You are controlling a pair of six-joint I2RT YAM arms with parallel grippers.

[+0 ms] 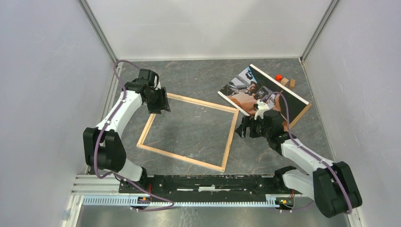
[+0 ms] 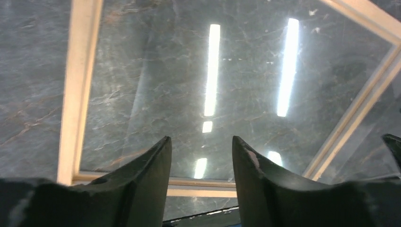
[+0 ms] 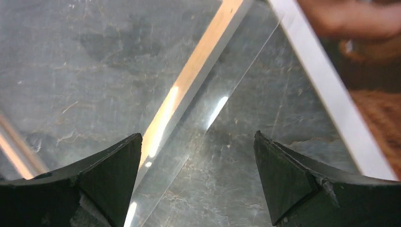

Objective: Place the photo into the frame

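Note:
The light wooden frame (image 1: 184, 159) lies at a slant on the grey table, with clear glass-like glare inside it in the left wrist view. At its upper left corner hovers my left gripper (image 1: 165, 111), its fingers apart and mostly the grey table (image 2: 203, 190) seen past them. To the right lies the photo (image 1: 245, 98), colourful with a white border, on a dark board (image 1: 295, 106). My right gripper (image 1: 242, 132) stands open just off the frame's right bar (image 3: 189, 80); nothing is between its fingers. The photo's white edge (image 3: 326, 85) shows beside it. My right arm's cable crosses the photo.
An orange cap (image 1: 278, 77) and small wooden blocks (image 1: 292, 83) sit behind the board's upper right. The table's back middle (image 1: 198, 75) is bare. White walls close in the sides and back.

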